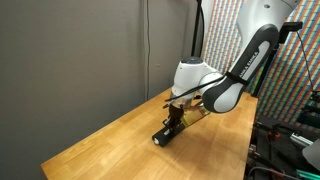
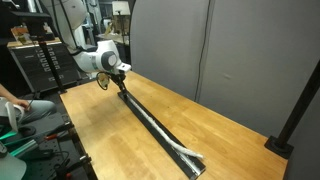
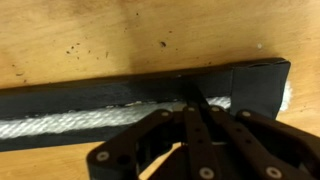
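A long black channel with a white rope (image 3: 80, 122) along it lies on the wooden table. In exterior view 2 the black channel (image 2: 150, 119) runs from below the arm to the front right, where the rope's pale end (image 2: 188, 152) shows. My gripper is over the channel in the wrist view, close to its end with a black flap (image 3: 262, 85). The dark fingers come together at a narrow tip, shut, and nothing shows between them. Whether the tip touches the channel cannot be told. Exterior view 1 shows the channel's end (image 1: 163, 137) below the arm.
Bare wooden table (image 1: 100, 150) lies to both sides of the channel. A grey partition (image 2: 220, 60) stands along one side, with a dark post (image 2: 297, 100) at the right in exterior view 2. Dark equipment (image 1: 290, 145) sits at the table's edge.
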